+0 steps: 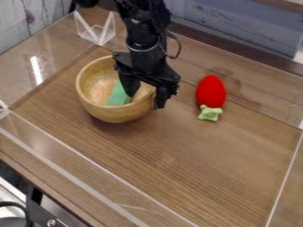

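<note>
A black robot arm with its gripper [145, 87] reaches down from the top over a tan bowl [104, 110] on the wooden table. One finger is over the bowl's inside, the other near its right rim; the gripper is open. A pale green object [119, 94] lies in the bowl, partly hidden behind the gripper.
A red oval object [211, 90] and a small light green piece [210, 113] lie to the right. A clear container [96, 24] stands at the upper left. The front of the table [178, 177] is bare.
</note>
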